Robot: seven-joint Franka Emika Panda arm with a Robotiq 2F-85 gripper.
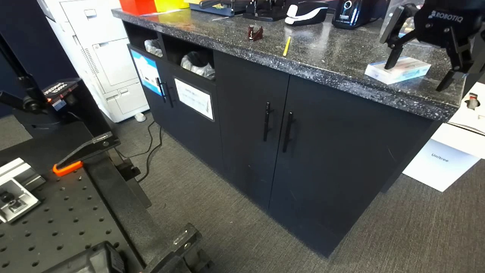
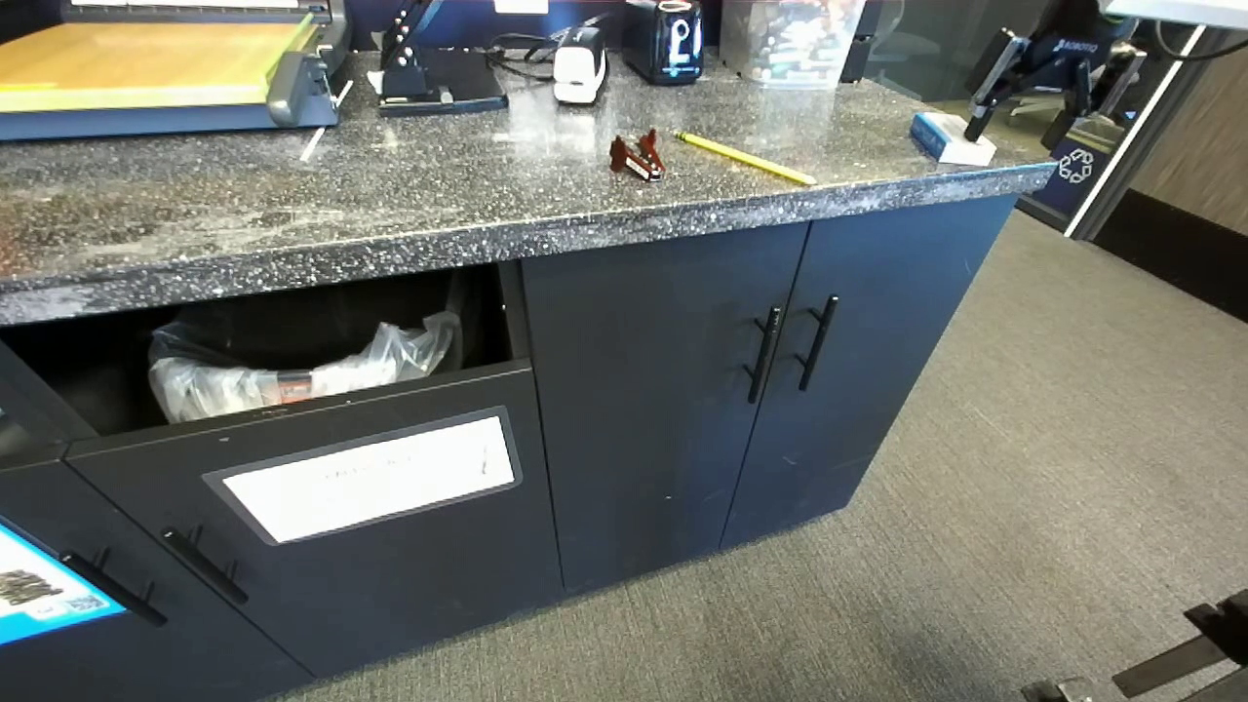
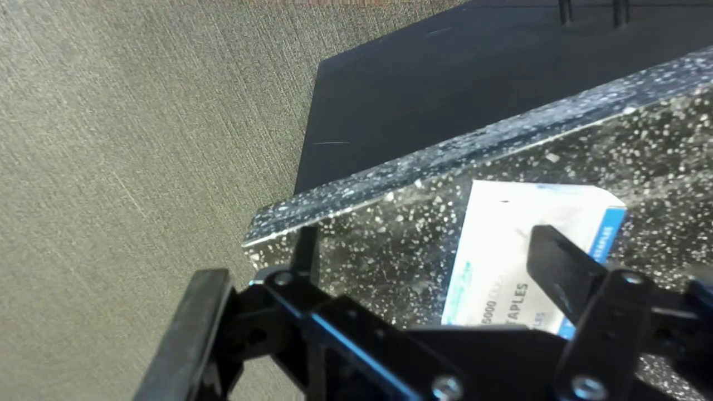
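A white and blue staples box (image 1: 405, 71) lies flat near the right end of the speckled countertop (image 1: 336, 57). My gripper (image 1: 416, 77) is open above that end of the counter, with one finger over the box and the other off to its right. The wrist view shows the staples box (image 3: 508, 247) partly behind the right finger (image 3: 561, 274), while the left finger (image 3: 306, 257) is over the counter corner, clear of the box. In exterior view 2, the gripper (image 2: 1015, 135) has its left finger in front of the box (image 2: 951, 138). Whether that finger touches the box, I cannot tell.
A yellow pencil (image 2: 749, 157) and a dark red staple remover (image 2: 638, 157) lie left of the box. Behind stand a stapler (image 2: 580, 65), an electric sharpener (image 2: 663, 42) and a clear bin of markers (image 2: 790, 45). The counter's front edge is close to the box.
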